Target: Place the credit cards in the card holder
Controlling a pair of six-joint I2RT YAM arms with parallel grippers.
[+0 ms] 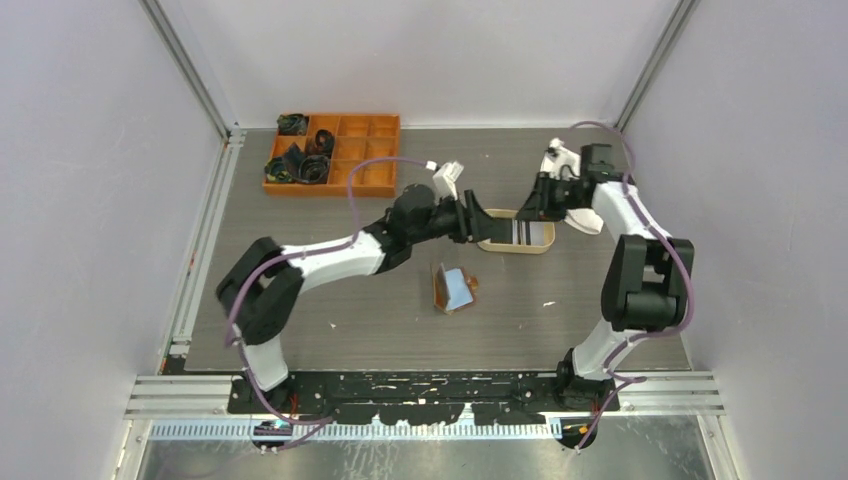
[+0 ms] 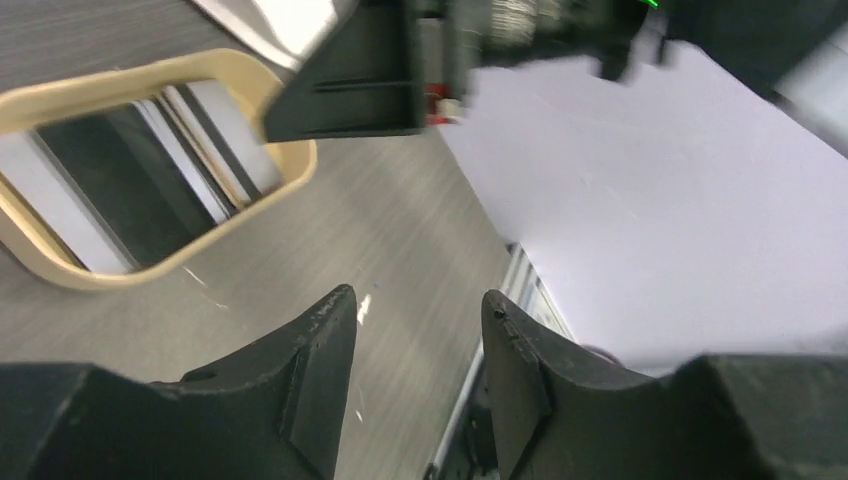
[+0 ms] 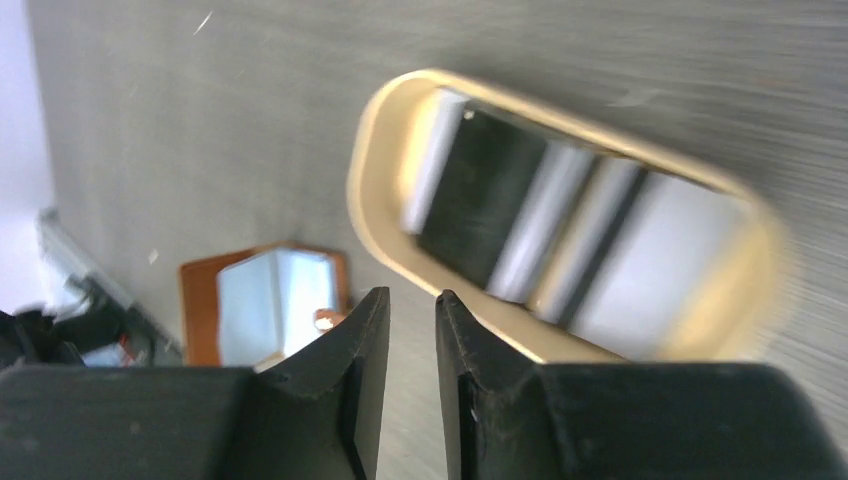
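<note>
A tan tray [image 1: 515,250] holds several cards [image 2: 150,180], dark and pale, lying side by side. The open card holder [image 1: 457,290], brown with a light blue inside, lies below the tray in the top view. My left gripper hangs at the tray's left end, fingers apart, nothing visible between them. My right gripper is above the tray's right part, fingers slightly apart and empty; the left wrist view shows it blurred over the tray.
An orange compartment box [image 1: 365,160] with dark coiled items stands at the back left. A white cloth [image 1: 583,222] lies at the right. The table's front area is mostly clear.
</note>
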